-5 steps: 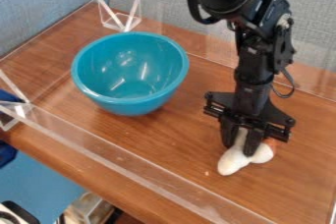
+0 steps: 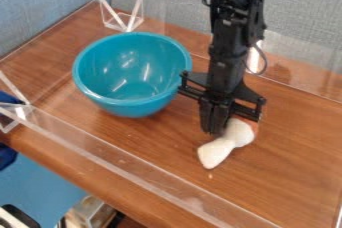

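Observation:
My black gripper (image 2: pixel 214 122) points down at the middle of the table, its fingertips low beside a white, bulbous soft-looking object (image 2: pixel 221 150) lying on the wood just in front and to the right. The gripper looks shut; whether anything is between the fingertips is hard to see. Left of the arm stands a turquoise bowl (image 2: pixel 107 77), empty inside.
The wooden table (image 2: pixel 160 177) has clear room to the right and front. Clear panels with white brackets (image 2: pixel 118 17) edge it at back and left. A blue wall and dark items lie beyond the left edge.
The gripper has moved left and up toward the bowl. The white object has shifted slightly left, with more of it now uncovered.

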